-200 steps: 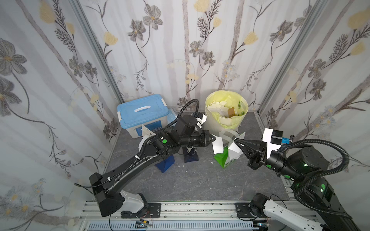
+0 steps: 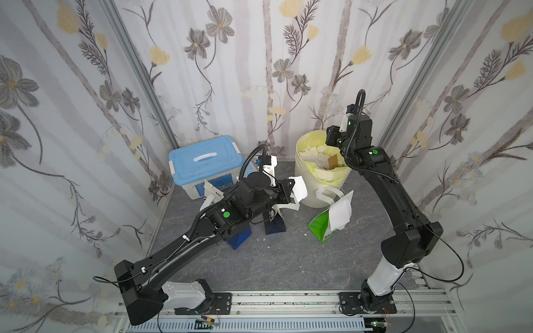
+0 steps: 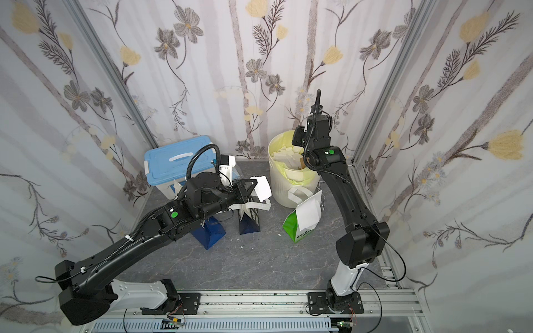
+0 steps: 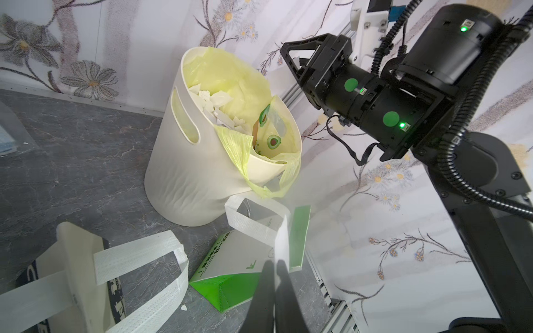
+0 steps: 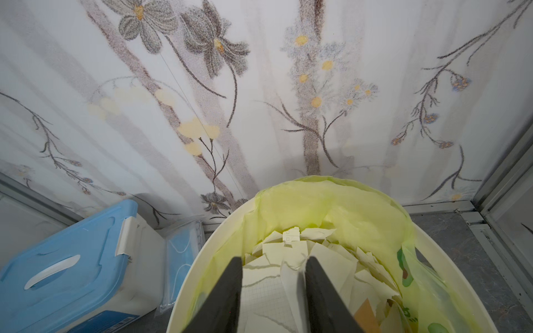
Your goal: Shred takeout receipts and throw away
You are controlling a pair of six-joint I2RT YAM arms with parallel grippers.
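My left gripper (image 2: 289,191) is shut on a white paper (image 2: 298,187), above the bags in the centre. My right gripper is over the cream bin (image 4: 177,166), whose yellow liner (image 5: 344,199) holds white paper scraps (image 5: 336,272). Its fingers stand apart; a narrow white piece shows between or beyond them, and I cannot tell whether it touches them.
A green-and-white bag (image 2: 324,224) stands before the bin, a dark bag (image 2: 274,224) and a blue bag (image 3: 208,236) farther left. A blue-lidded box (image 2: 194,166) is at the back left. The front floor (image 2: 283,266) is mostly clear.
My right gripper has risen from the front right to above the bin. My left gripper has drawn back leftward with the white paper.
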